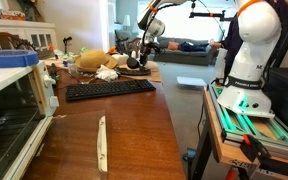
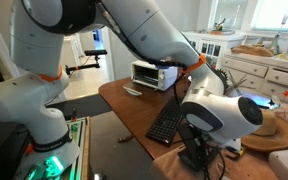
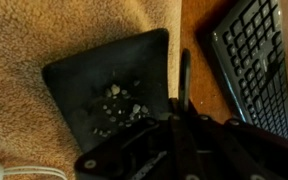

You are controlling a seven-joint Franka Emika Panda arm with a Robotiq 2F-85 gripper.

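Observation:
A black, square-cornered dish [image 3: 99, 75] with pale crumbs or pebbles lies over the tan cloth [image 3: 44, 35] in the wrist view. My gripper is at the dish's right edge, shut on a thin, dark, stick-like thing; its own dark body hides the lower right of the dish. In exterior view 2 the arm reaches down over the near end of the table, the dark dish [image 2: 189, 160] beside the hand. From exterior view 1 the gripper [image 1: 142, 62] appears small at the far table end.
A black keyboard [image 3: 254, 70] lies close to the right of the gripper. A tan rounded object [image 2: 262, 128] and other clutter stand beside the arm. Bare wood [image 1: 139, 125] fills much of the table's other half, apart from a pale strip [image 1: 102, 150] and a toaster oven.

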